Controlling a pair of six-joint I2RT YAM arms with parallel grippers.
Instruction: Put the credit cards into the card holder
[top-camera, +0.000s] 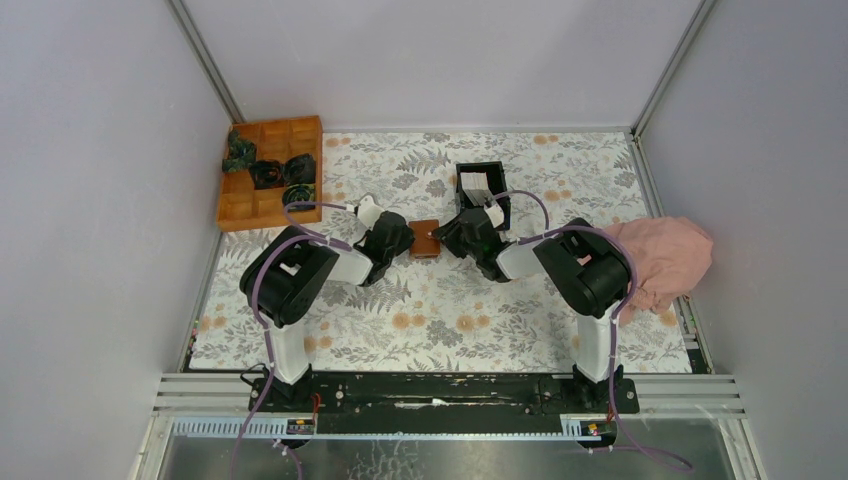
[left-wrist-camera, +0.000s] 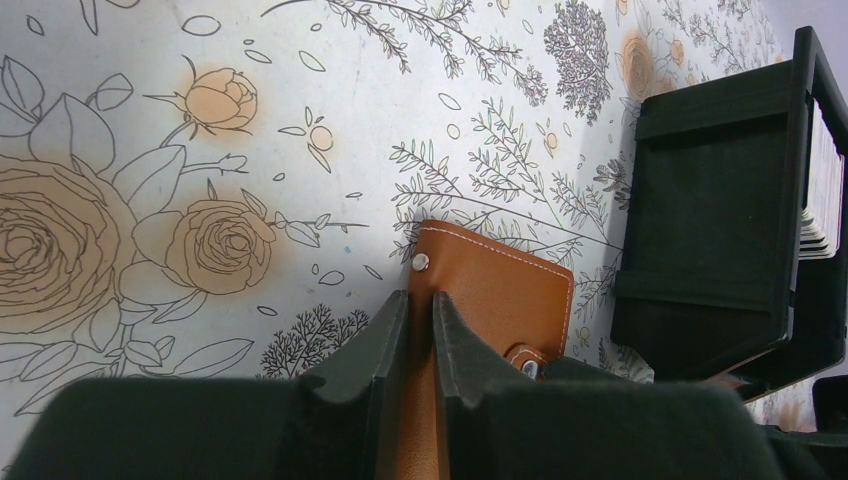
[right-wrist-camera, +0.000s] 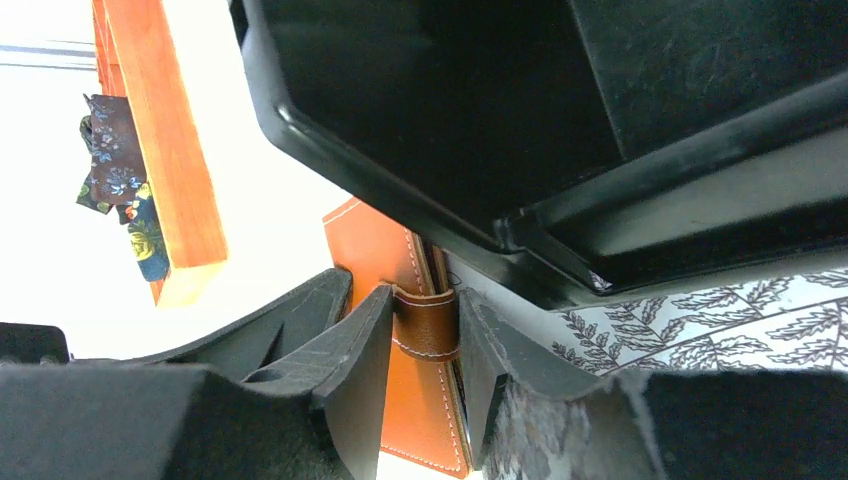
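Note:
A brown leather card holder (top-camera: 424, 239) lies between my grippers, with stitched edges and a snap strap (right-wrist-camera: 425, 325). My left gripper is shut on its spine edge. My right gripper is at the other side, its fingers around the strap; whether they are closed tight cannot be told. The black box (left-wrist-camera: 705, 210) beside the holder has a stack of white cards (left-wrist-camera: 820, 190) in one section, seen in the top and left wrist views.
A wooden compartment tray (top-camera: 230, 210) with dark items stands back left. A pink cloth (top-camera: 668, 255) lies at the right. The front of the patterned table is clear.

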